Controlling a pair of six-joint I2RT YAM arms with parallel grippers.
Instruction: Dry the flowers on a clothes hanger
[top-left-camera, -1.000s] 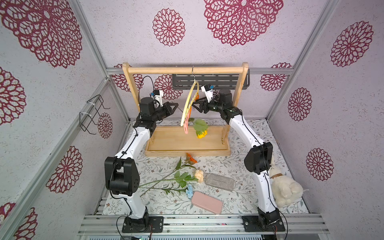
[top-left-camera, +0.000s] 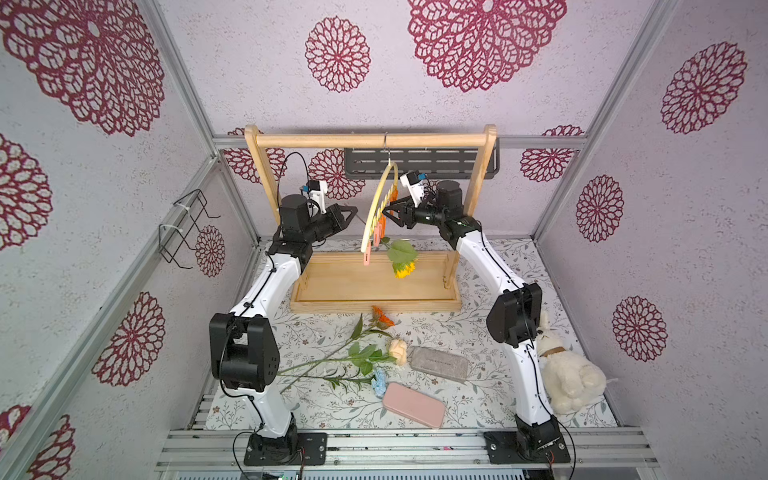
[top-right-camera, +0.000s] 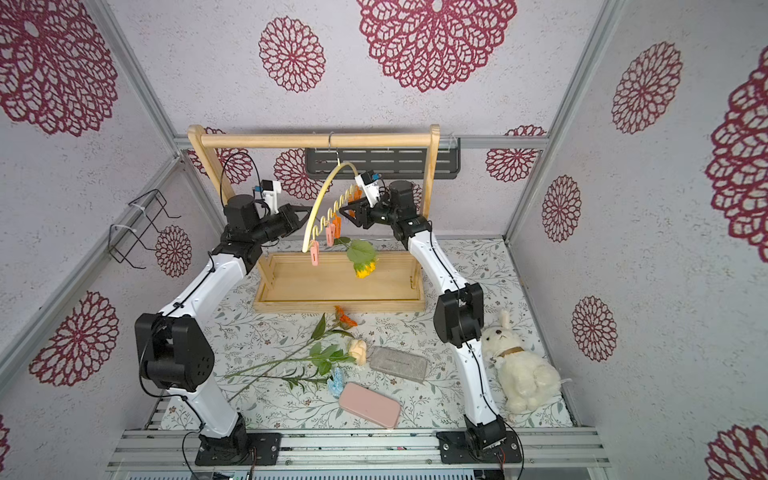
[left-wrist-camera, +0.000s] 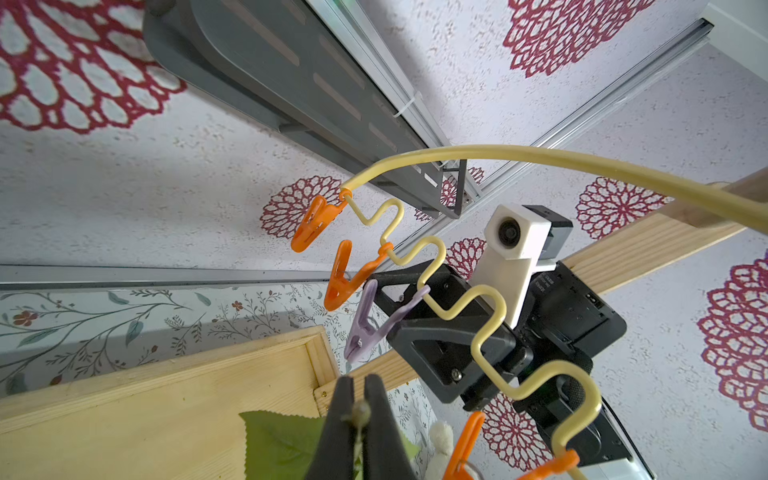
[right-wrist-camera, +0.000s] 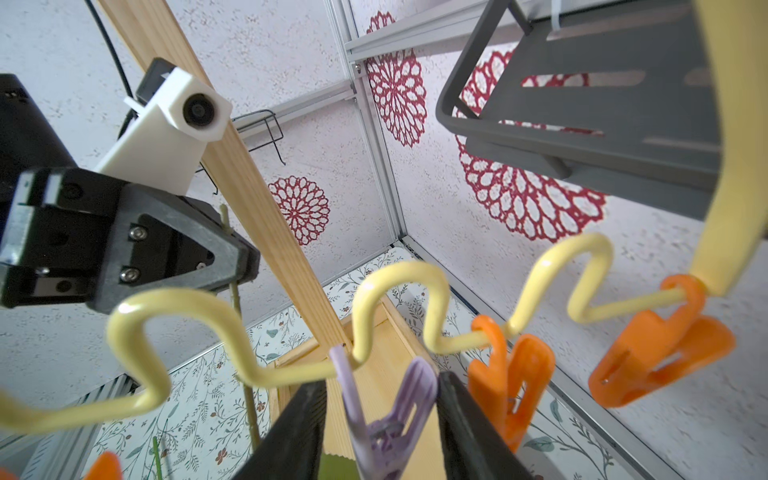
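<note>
A yellow hanger (top-left-camera: 372, 209) hangs from the wooden rack (top-left-camera: 313, 140), with orange, pink and lilac clips (right-wrist-camera: 384, 440) on it. A sunflower (top-left-camera: 404, 267) hangs head down below the hanger, its stem (right-wrist-camera: 250, 412) rising to my left gripper, which is shut left of the hanger. My right gripper is part open at the right side, its fingers around the lilac clip; whether they grip it I cannot tell.
Loose flowers (top-left-camera: 397, 349), a grey case (top-left-camera: 438, 364) and a pink case (top-left-camera: 413, 405) lie in front of the wooden tray (top-left-camera: 376, 305). A white plush toy (top-left-camera: 572, 380) sits at right. A dark shelf (top-right-camera: 382, 164) is behind.
My right gripper has shifted very slightly, and the pink clips on the hanger have swung a little. My left arm has stayed put.
</note>
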